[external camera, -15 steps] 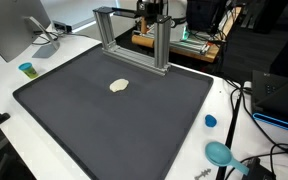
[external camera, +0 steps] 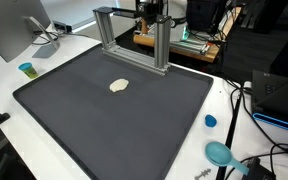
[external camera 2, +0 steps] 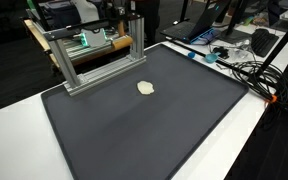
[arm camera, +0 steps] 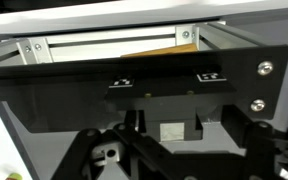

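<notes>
In the wrist view my gripper reaches down to a black panel (arm camera: 59, 108) with a raised black bar across it. Its dark fingers stand apart, and a black piece with a pale square lies between them; contact is not clear. The panel sits in a metal frame, with a white surface inside. At the back of the dark grey board, an aluminium frame (external camera: 134, 58) stands upright. A pale, flat, roundish piece (external camera: 119, 85) lies on the board, close to the frame; in the second exterior view the same piece (external camera 2: 145, 87) lies in front of it.
The dark grey board (external camera: 99, 125) is otherwise bare. A teal ladle-like item (external camera: 222, 155) and a blue round item (external camera: 210, 121) lie on the white table at the right. A small green-and-blue cup (external camera: 28, 70) stands at the left. Cables lie beyond the right side.
</notes>
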